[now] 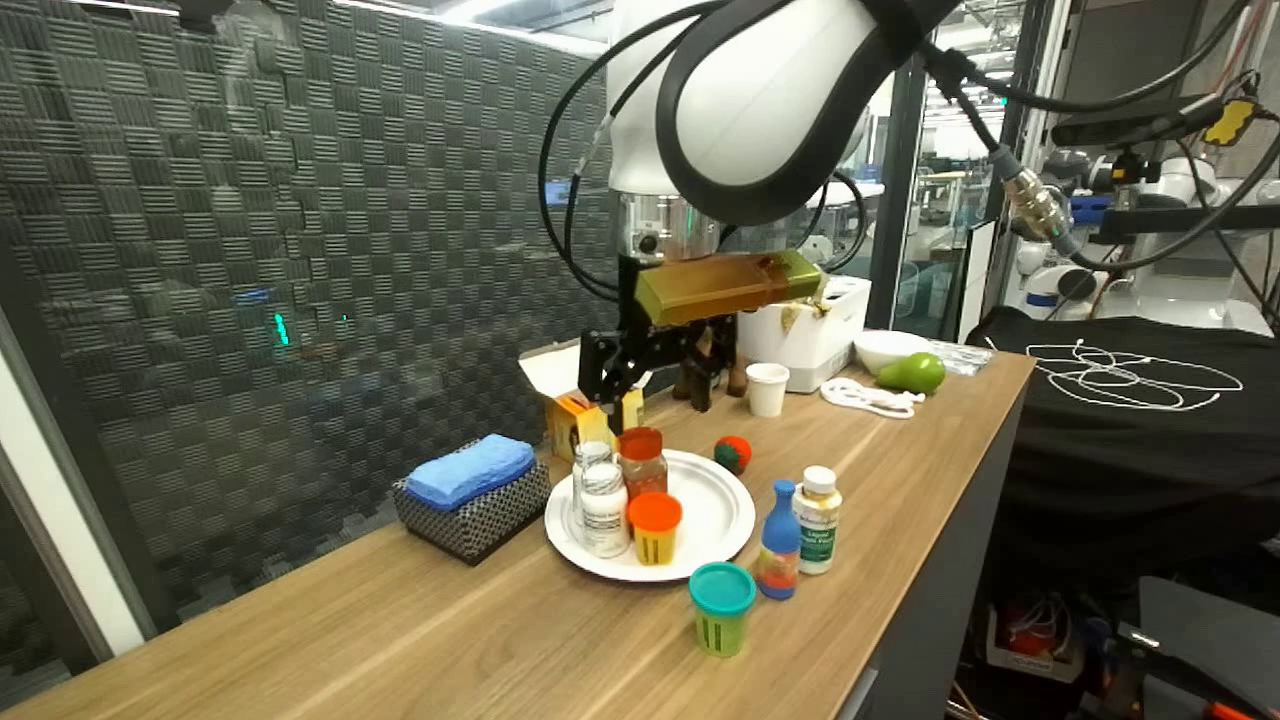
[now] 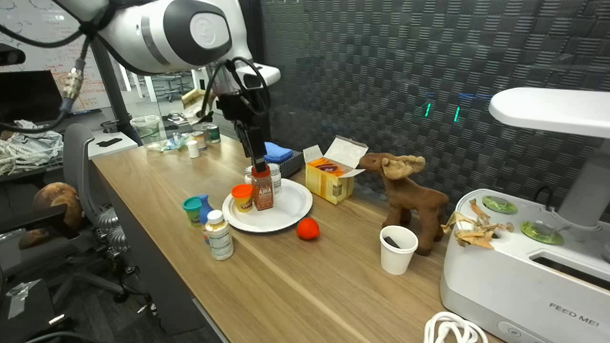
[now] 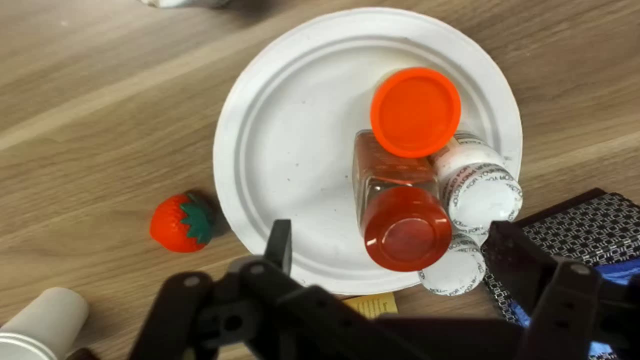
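On the white plate [image 3: 300, 156] stands a red-capped spice jar [image 3: 408, 231] in reddish brown. Crowded beside it are an orange-lidded tub [image 3: 415, 112] and two white bottles [image 3: 484, 201]. My gripper is open above the plate, its fingers [image 3: 280, 243] spread wide. The jar's cap shows between the fingers in the wrist view, nearer the right one, and no contact with the left finger shows. From the side, the gripper [image 1: 660, 390] sits higher than the jar's cap. A small toy strawberry [image 3: 180, 222] lies on the table just off the plate.
A blue bottle [image 1: 780, 540], a white-capped bottle [image 1: 818, 522] and a teal-lidded tub [image 1: 722, 610] stand in front of the plate. Behind are a patterned box [image 1: 474, 510] with a blue cloth [image 1: 470, 472] and an open yellow box [image 2: 331, 180]. A paper cup [image 2: 398, 251] stands near a toy moose [image 2: 414, 197].
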